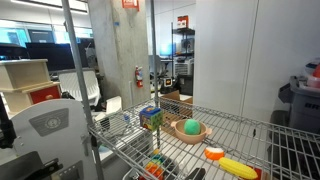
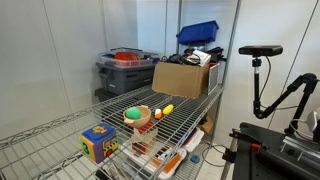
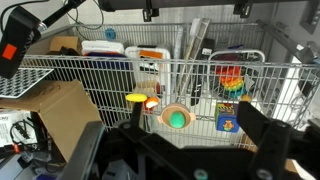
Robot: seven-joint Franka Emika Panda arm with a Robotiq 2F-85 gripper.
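My gripper is open, its dark fingers wide apart along the bottom of the wrist view. Nothing is held between them. Below it, on the wire shelf (image 2: 60, 150), a tan bowl (image 2: 134, 121) holds a green round object (image 2: 133, 113). A colourful block-like box (image 2: 99, 143) stands to one side of the bowl. On the other side lie a small orange-and-white piece (image 1: 214, 153) and a long yellow object (image 1: 238, 169). The gripper does not show in either exterior view.
Several items lie beneath the wire shelf, including a multicoloured object (image 3: 230, 78). A cardboard box (image 2: 181, 78) and grey bins (image 2: 127, 74) stand behind the rack. A metal post (image 1: 153, 50) rises at the rack. Much of the wire surface is bare.
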